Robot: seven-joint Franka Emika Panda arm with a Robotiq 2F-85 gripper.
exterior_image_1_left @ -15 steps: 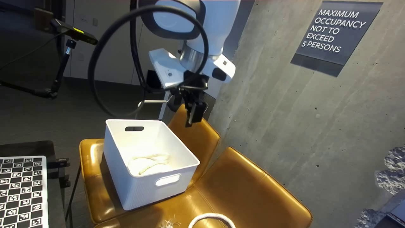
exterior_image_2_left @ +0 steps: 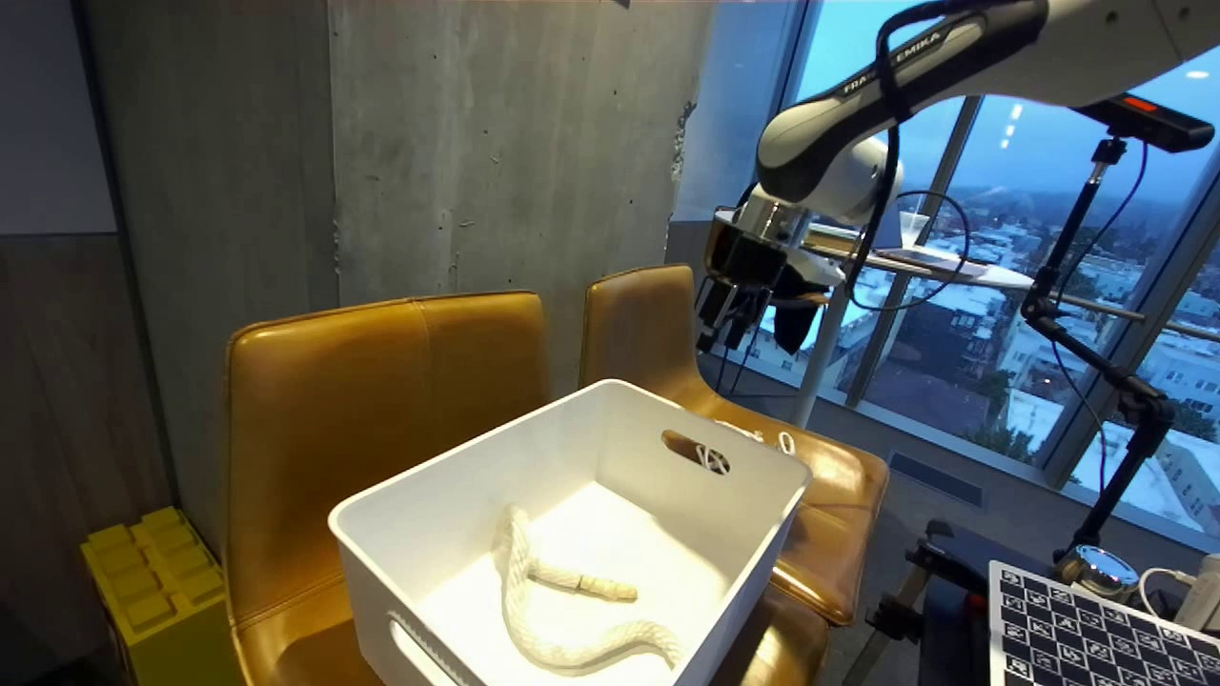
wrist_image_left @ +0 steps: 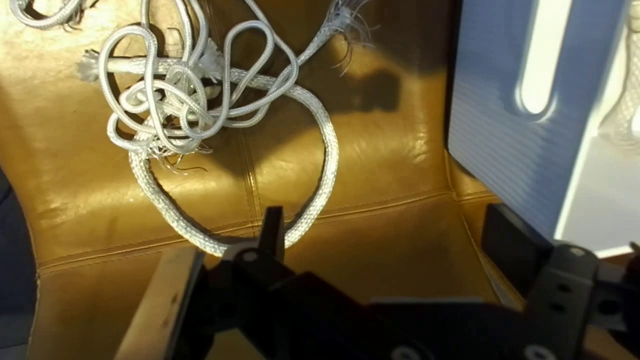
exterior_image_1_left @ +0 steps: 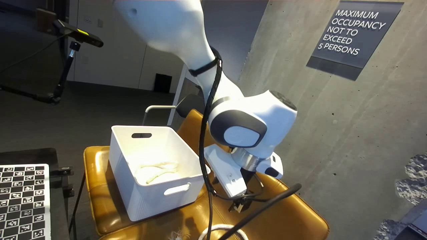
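Observation:
In the wrist view a thick white braided rope [wrist_image_left: 327, 141] lies in a loop on a tan chair seat. A tangle of thinner white cord [wrist_image_left: 180, 108] rests over the rope's far part. My gripper is open above the seat, its fingers wide apart and nothing between them; one finger overlaps the loop's near edge in this view. A white bin [exterior_image_2_left: 457, 463] stands on the adjoining chair, beside my gripper. Inside it lies another thick white rope [exterior_image_2_left: 520, 606], curved on the bin floor.
The chair's tan backrest [exterior_image_1_left: 296, 212] rises close to my gripper, with a concrete wall [exterior_image_1_left: 360, 132] behind. A patterned calibration board [exterior_image_1_left: 24, 200] is off to the side of the chairs. A black cable [exterior_image_1_left: 206, 120] hangs along my arm.
My arm has come down and to the right in exterior view 1, from above the bin's far side to low over the chair with the loop. The bin and its rope stay put.

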